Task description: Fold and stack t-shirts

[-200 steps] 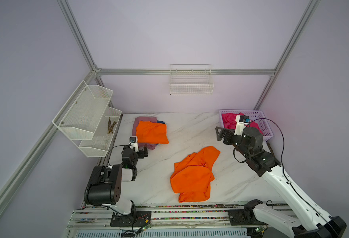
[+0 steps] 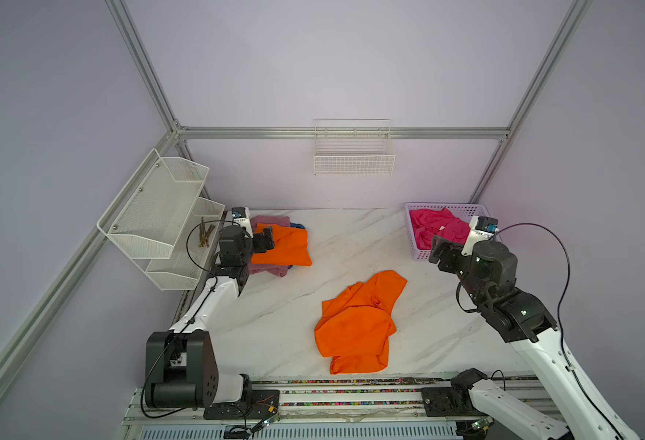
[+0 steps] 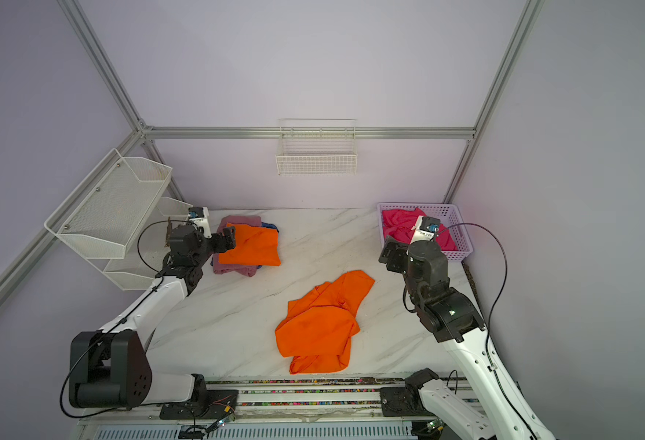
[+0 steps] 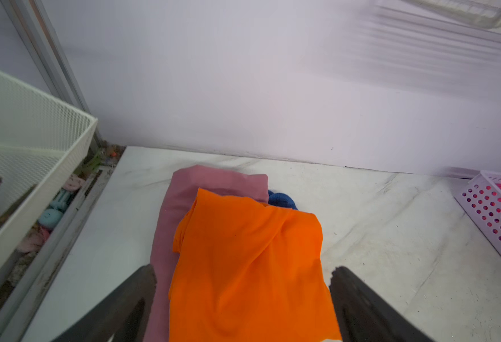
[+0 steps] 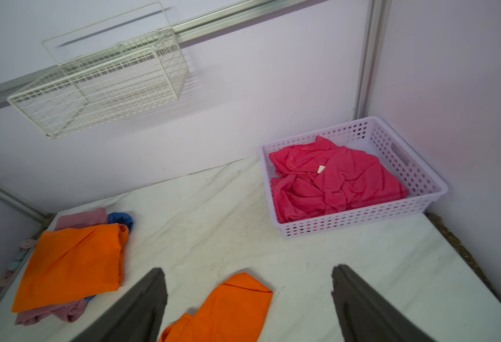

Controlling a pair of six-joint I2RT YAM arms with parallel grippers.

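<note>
A loose orange T-shirt (image 2: 355, 330) lies rumpled at the front middle of the table. At the back left is a stack of folded shirts, an orange one (image 4: 244, 262) on top of mauve (image 4: 216, 176) and dark blue ones. My left gripper (image 2: 262, 240) stands open over the stack's left part, with nothing between its fingers. At the right, my right gripper (image 2: 440, 249) stands open and empty, raised in front of a lilac basket (image 5: 353, 217) holding pink cloth (image 5: 336, 176).
White wire shelves (image 2: 157, 205) hang on the left wall close by my left arm, with small brown items in them. A wire rack (image 2: 353, 162) hangs on the back wall. The table's back middle (image 2: 352, 242) is clear.
My left gripper has moved up and toward the back, over the stack. The shirts look unchanged.
</note>
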